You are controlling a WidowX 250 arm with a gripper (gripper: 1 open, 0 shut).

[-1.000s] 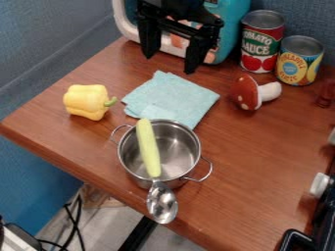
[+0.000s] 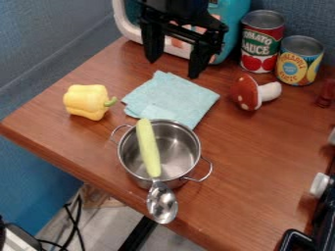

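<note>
My gripper [image 2: 174,57] hangs open at the top middle, above the back of the table, with nothing between its two black fingers. Below it a light blue cloth [image 2: 170,96] lies on the wood. A yellow pepper [image 2: 88,101] sits to the left. In front, a steel pot [image 2: 179,167] holds a pale green-yellow long vegetable [image 2: 147,147], with a spoon [image 2: 163,204] at its front edge. A red-capped mushroom [image 2: 250,92] lies right of the cloth.
A tomato sauce can [image 2: 262,44] and a yellow-labelled can [image 2: 299,61] stand at the back right, near a teal object [image 2: 228,14]. A black appliance [image 2: 312,221] is at the right edge. The right middle of the table [image 2: 256,157] is clear.
My gripper has shifted slightly since a second ago. The objects on the table have not visibly moved.
</note>
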